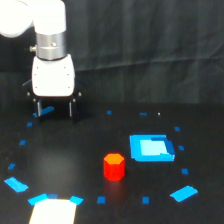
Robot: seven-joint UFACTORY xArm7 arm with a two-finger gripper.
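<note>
A red hexagonal block [114, 167] sits on the black table at lower centre. Up and to its right lies a blue square frame or shallow tray [137, 155] with a pale patch [154, 147] inside. My gripper [55, 110] hangs at the upper left, beneath its white hand, well away from both. Its dark fingers stand apart at either side of the hand, hard to make out against the black backdrop, and nothing shows between them.
A cream square [53, 211] is at the bottom left edge. Blue tape strips [184, 193] and small blue marks are scattered on the table. Between arm and red block the surface is clear.
</note>
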